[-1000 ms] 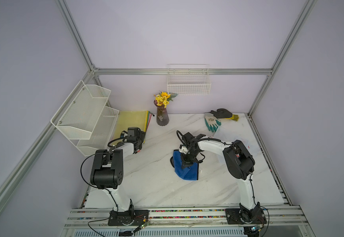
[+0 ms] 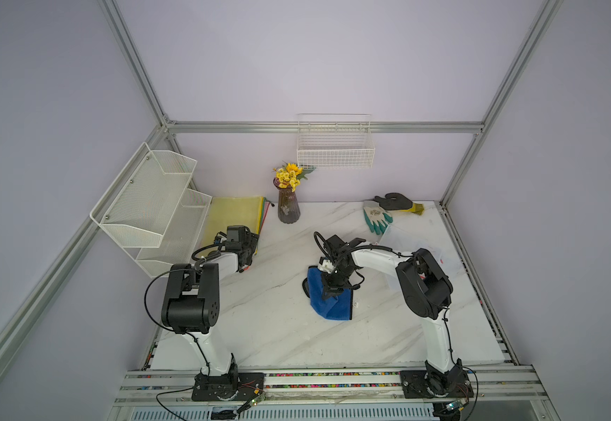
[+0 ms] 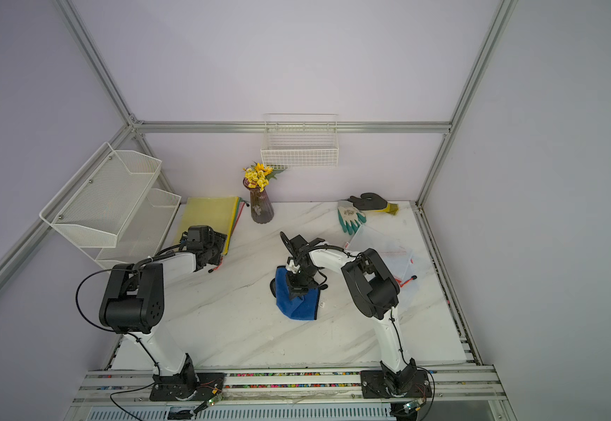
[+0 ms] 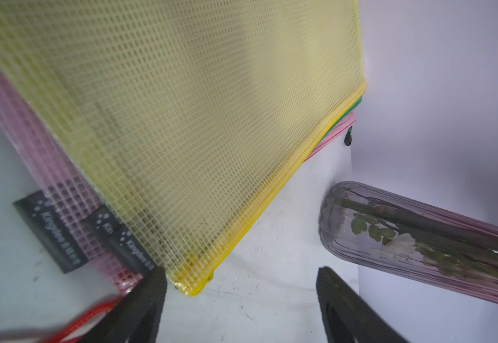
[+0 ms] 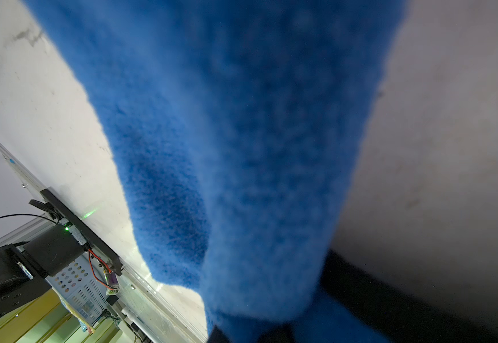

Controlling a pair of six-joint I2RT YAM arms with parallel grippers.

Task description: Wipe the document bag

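Observation:
A yellow mesh document bag (image 4: 220, 103) lies on top of a small stack at the table's back left, with pink and green bags showing beneath its edges. Over the stack's front corner hovers my left gripper, open, nothing between its fingers; that bag corner lies near its left finger. At mid-table, a blue cloth (image 2: 327, 308) with dark edging is partly covered by the right arm. My right gripper is shut on a fold of this blue cloth, which bulges and blocks much of the right wrist view. A clear bag (image 3: 382, 247) lies flat at the right, partly behind the right arm.
A glass vase (image 2: 288, 205) with yellow flowers stands right of the stack by the back wall. Work gloves (image 2: 377, 216) lie at the back right. A white wire rack (image 2: 137, 210) overhangs the left side. The front table strip is clear.
The left arm has shifted only very slightly, staying over the stack. My right arm and the blue cloth look unmoved.

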